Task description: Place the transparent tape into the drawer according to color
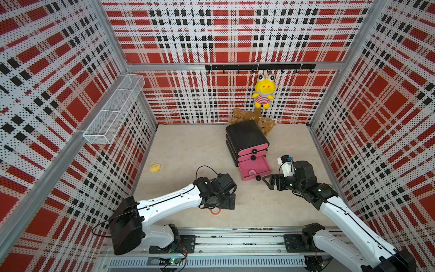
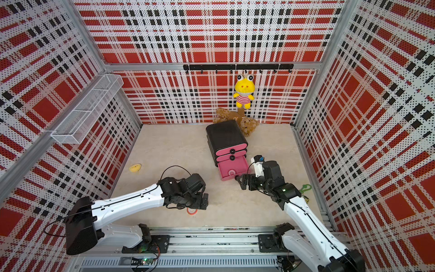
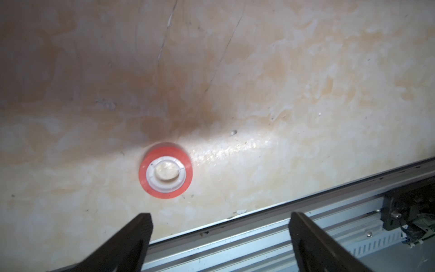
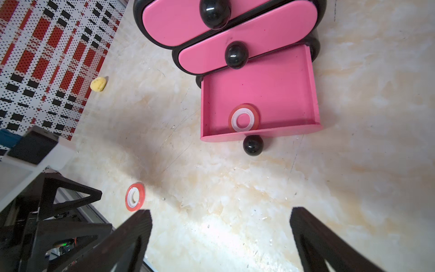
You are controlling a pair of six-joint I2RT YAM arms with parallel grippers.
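Note:
A red-edged roll of transparent tape (image 3: 165,188) lies flat on the table near its front edge. My left gripper hovers open above the table close to this roll, with nothing between its fingers; its arm partly covers the roll in the top views. The cabinet's lowest pink drawer (image 4: 281,97) is pulled out, and a second, orange-red tape roll (image 4: 256,120) rests inside against its front. My right gripper, open and empty, is to the right of the drawer's front knob (image 4: 253,145) in the top views.
Two upper pink drawers are shut in the black cabinet (image 1: 247,135). Brown plush (image 1: 266,124) sits behind it. A yellow item (image 1: 155,167) lies at the left and green scissors (image 2: 305,188) at the right. Table between left wall and cabinet is clear except for the yellow item.

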